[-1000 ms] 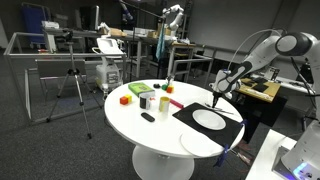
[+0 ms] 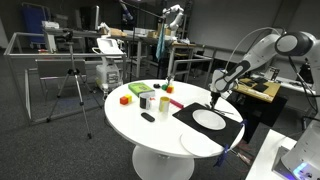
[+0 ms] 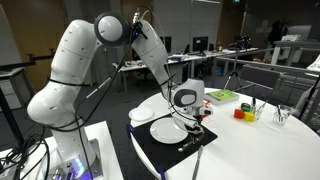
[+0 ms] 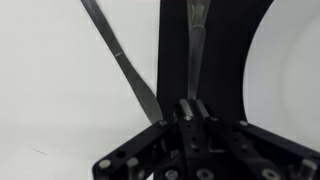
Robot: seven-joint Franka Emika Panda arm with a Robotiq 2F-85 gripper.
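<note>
In the wrist view my gripper is shut on a slim metal utensil (image 4: pixel 197 45), which runs away from the fingertips over the black placemat (image 4: pixel 173 50). Its far part reaches the top edge of the picture, so I cannot tell its kind. A knife (image 4: pixel 122 62) lies to the left, mostly on the white table with its tip near the placemat's edge. To the right is the large white plate (image 4: pixel 290 70), also seen on the mat from outside. From outside, the gripper (image 3: pixel 192 129) stands low beside that plate, small and dark.
A second white plate (image 3: pixel 144 111) sits farther along the table. Several mugs and coloured blocks, a green book (image 2: pixel 140 87) and a red object (image 2: pixel 176 104) lie at the other side. Near the table's edge is a blue-handled thing (image 2: pixel 222 157). Bare white table shows left of the mat.
The arm and gripper have shifted only slightly, staying low by the plate. Plate, placemat and other table items look unmoved.
</note>
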